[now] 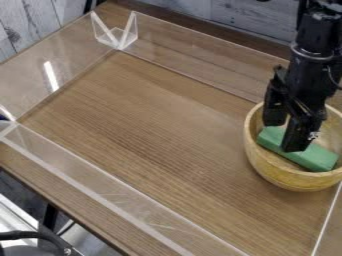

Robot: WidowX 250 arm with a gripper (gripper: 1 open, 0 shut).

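Observation:
My gripper [293,115] hangs in the upper right of the camera view, its black fingers open and reaching down into a wooden bowl [290,177]. A green block [307,154] lies in the bowl beneath the fingers. Whether the fingertips touch the block cannot be made out clearly.
The wooden table [134,130] is bare across its middle and left. Clear plastic guards run along its edges, with a clear bracket at the back left. A grey plank wall stands behind, and dark cables show at the bottom left corner.

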